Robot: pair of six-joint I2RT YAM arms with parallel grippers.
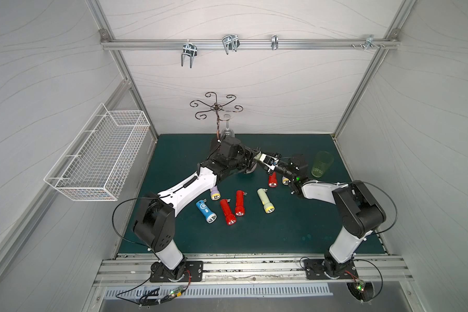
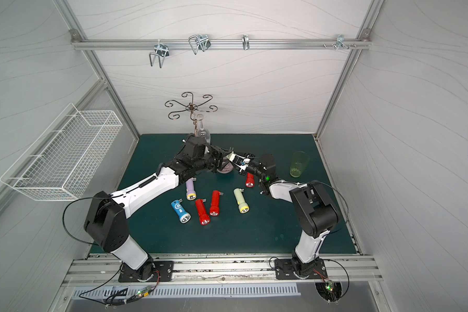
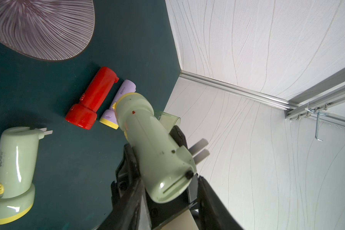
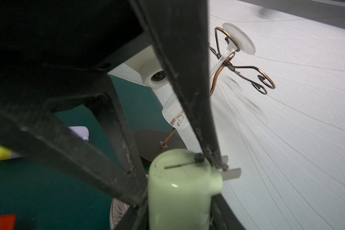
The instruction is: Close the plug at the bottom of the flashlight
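A pale green flashlight [image 3: 153,145] is raised above the table, with my right gripper [image 1: 269,162] shut on it; its two plug prongs [image 3: 201,153] stick out from the side near the bottom end. My left gripper [image 1: 249,155] is at that bottom end, part open. In the right wrist view its dark fingers reach down around the end, one touching or very near the prongs [image 4: 230,173]. Whether it touches the body I cannot tell.
Several flashlights lie below: red [image 1: 239,202], blue [image 1: 206,210], lavender [image 2: 190,189], cream-green [image 1: 265,201]. A patterned round dish [image 3: 42,26], a green glass [image 2: 299,163] and a metal stand holding a wine glass [image 1: 216,107] are at the back.
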